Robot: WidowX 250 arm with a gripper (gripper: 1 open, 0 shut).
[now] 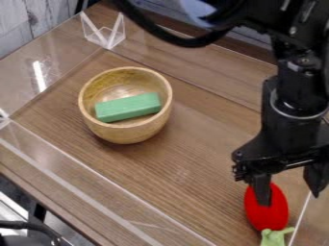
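My black gripper (284,176) hangs at the right, open, its near finger down over the top of a red oval object (267,214) at the bottom right. Whether the finger touches it I cannot tell. A pale green piece (274,236) sticks out below the red object.
A round wooden bowl (111,132) holding a green block (127,107) sits at the left. The wooden table (154,183) is bare between bowl and gripper. A clear plastic object (103,29) stands at the upper left. Dark cables lie at the bottom left corner.
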